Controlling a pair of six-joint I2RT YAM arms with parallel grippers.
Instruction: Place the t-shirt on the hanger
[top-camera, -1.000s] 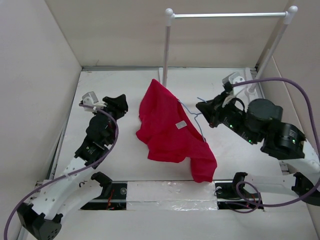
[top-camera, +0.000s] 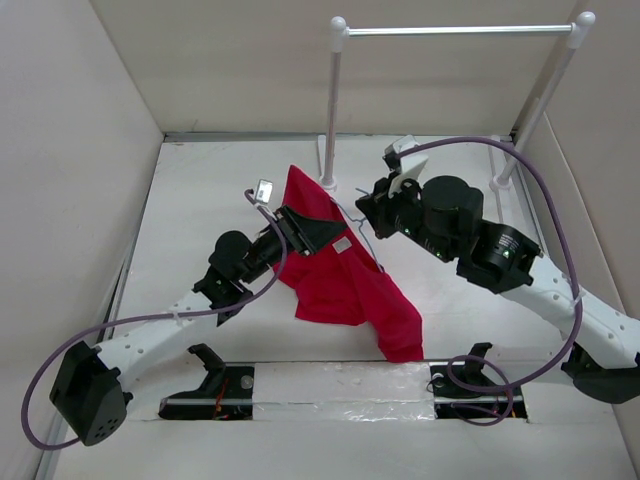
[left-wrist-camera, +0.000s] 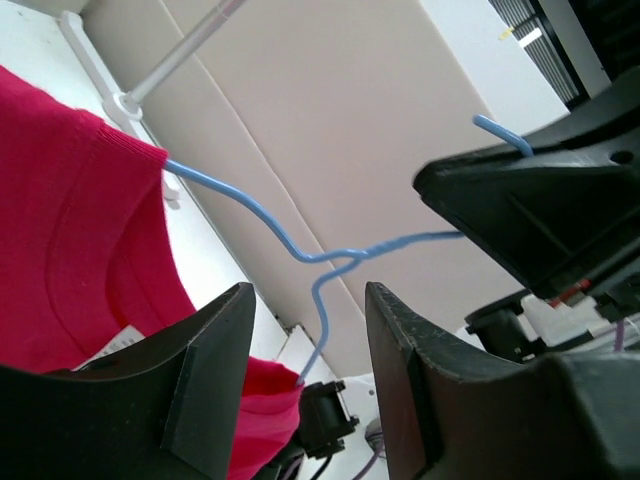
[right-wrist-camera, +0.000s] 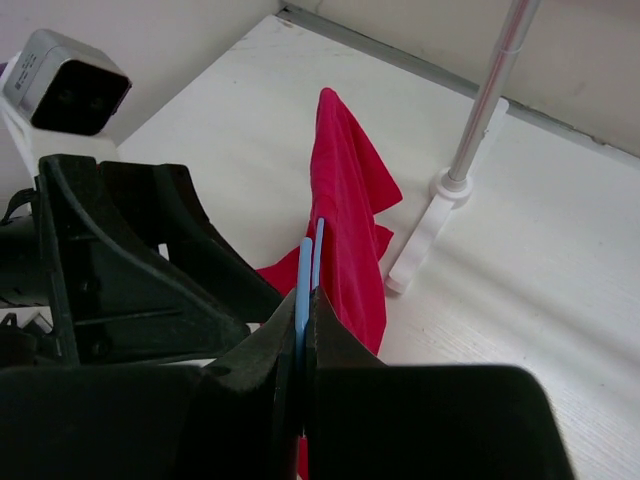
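The red t-shirt (top-camera: 370, 300) lies on the white floor, its upper part draped over the blue hanger (left-wrist-camera: 260, 215), whose arms show running into the fabric in the left wrist view. My right gripper (top-camera: 372, 212) is shut on the hanger, seen between its fingers in the right wrist view (right-wrist-camera: 308, 350). My left gripper (top-camera: 330, 228) is over the shirt's middle, close to the hanger, its fingers parted with nothing visible between them in the left wrist view (left-wrist-camera: 305, 320) except the view of hanger and shirt beyond.
A white rack (top-camera: 450, 31) stands at the back, with posts and feet (right-wrist-camera: 420, 240) beside the shirt. Side walls enclose the workspace. Free floor (top-camera: 180, 200) shows at the left.
My left arm has swung right over the shirt toward the hanger. My right gripper has moved left with the hanger, and the shirt has shifted slightly left with it.
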